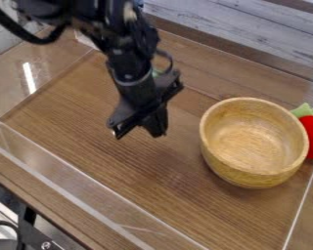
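Note:
My dark gripper (141, 125) hangs over the middle-left of the wooden table, left of a yellow bowl (252, 166); it is shut, with nothing visible between its fingers. A red object (312, 139) with a green top sits just right of the bowl, partly cut off by the frame edge.
The wooden table (107, 195) is clear at the front and left. A raised pale border runs along the back right. The arm covers much of the back-left area.

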